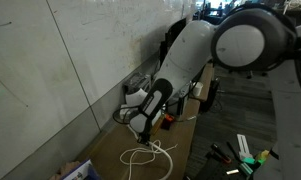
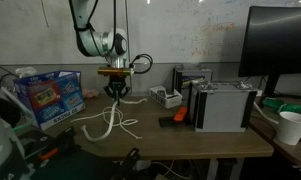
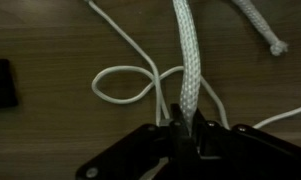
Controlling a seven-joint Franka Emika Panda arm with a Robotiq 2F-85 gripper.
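Observation:
A thick white braided rope (image 3: 188,55) runs up to my gripper in the wrist view, and the fingers are shut on it. From exterior view 2, the gripper (image 2: 116,97) is above the table with part of the rope (image 2: 112,122) hanging below it. A thinner white cord (image 3: 125,98) lies in a loop on the dark wooden table beneath. The thick rope's cut end (image 3: 277,46) rests at the upper right of the wrist view. In exterior view 1, the rope (image 1: 166,158) curves over the table below the gripper (image 1: 142,138).
A blue box (image 2: 52,92) stands at the left. Grey metal boxes (image 2: 222,106), an orange-and-black tool (image 2: 174,119), a white paper cup (image 2: 291,127) and a monitor (image 2: 280,42) are to the right. The table's front middle (image 2: 170,145) is clear.

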